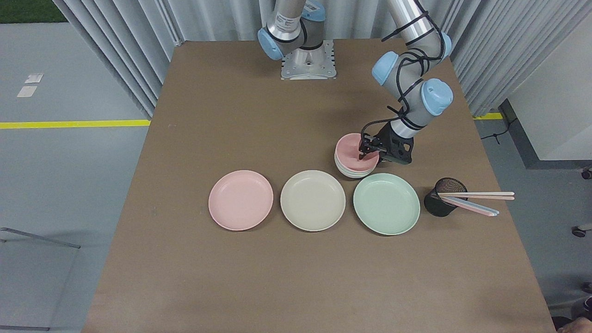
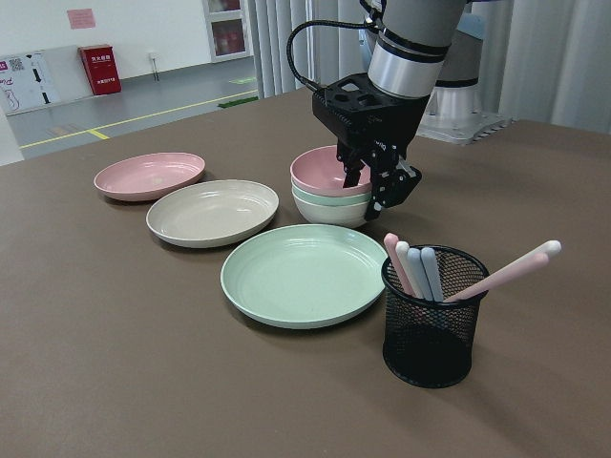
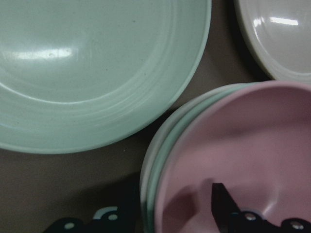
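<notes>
A stack of bowls, a pink bowl [image 1: 347, 145] on top of light green and white ones, stands behind three plates: pink [image 1: 241, 200], cream [image 1: 312, 200], light green [image 1: 386, 203]. My black gripper is open at the stack's rim, one finger over the pink bowl's inside and the other outside, as the wrist view shows. In the left view the gripper reaches down over the stack's right side. Whether the fingers touch the bowls I cannot tell.
A black mesh cup [image 2: 430, 343] with several pink, white and blue chopsticks stands right of the green plate. The table [image 1: 277, 277] is clear in front of the plates and to the left.
</notes>
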